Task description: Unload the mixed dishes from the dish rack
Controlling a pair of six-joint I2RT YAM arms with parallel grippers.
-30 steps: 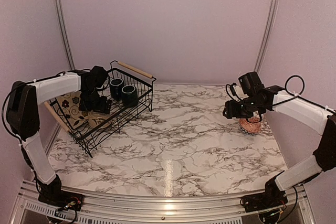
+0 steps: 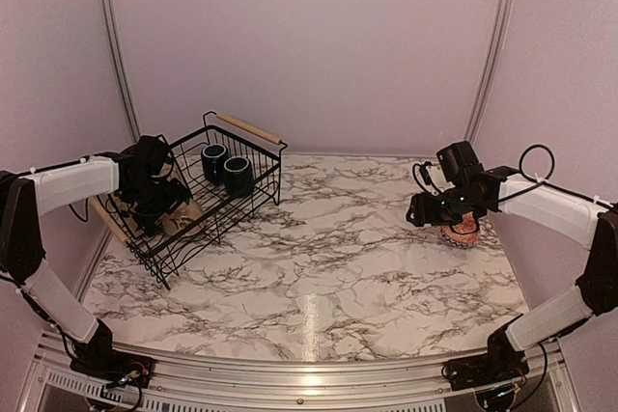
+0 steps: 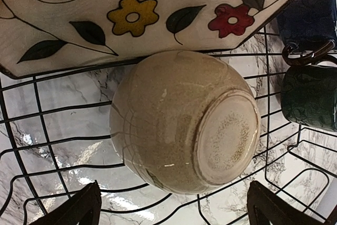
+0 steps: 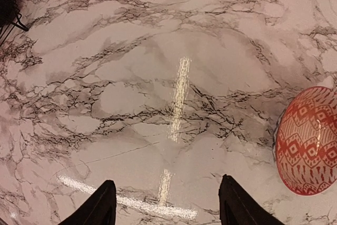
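In the black wire dish rack (image 2: pixel 219 229), a beige bowl (image 3: pixel 163 114) lies tipped on its side, its foot ring facing the left wrist camera. Behind it leans a flowered plate (image 3: pixel 163 25) with yellow and red blooms. A dark blue mug (image 2: pixel 213 163) and a dark green mug (image 2: pixel 238 177) sit toward the rack's far end. My left gripper hovers over the rack by the bowl, open, with nothing between its fingers. Over the table at the right, my right gripper is open and empty. Beside it a red patterned bowl (image 4: pixel 309 140) stands on the table.
Wooden handles (image 2: pixel 248 128) top both rack ends, and its wire rim surrounds the dishes. The marble tabletop (image 2: pixel 357 248) between the rack and the red bowl is clear. Walls close off the back and sides.
My left gripper has moved leftward from near the mugs, over the plate, hiding more of it. The right arm has barely shifted. The dishes look unmoved.
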